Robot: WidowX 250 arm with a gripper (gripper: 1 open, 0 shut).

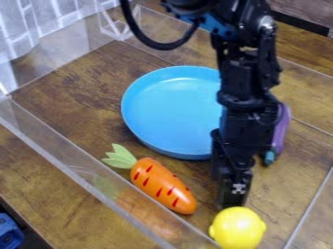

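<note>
My black gripper (232, 185) hangs low at the right of the camera view, just above a yellow round toy (239, 228) near the bottom edge; its fingertips are dark and hard to make out. An orange toy carrot (162, 183) with green leaves lies to the lower left. A blue plate (166, 102) sits behind, partly hidden by my arm. A purple object (278, 131) with a teal tip lies to the right of the arm.
The wooden floor (72, 92) is clear at the left. Transparent walls run along the lower left and the upper left. A blue item lies outside at the bottom left.
</note>
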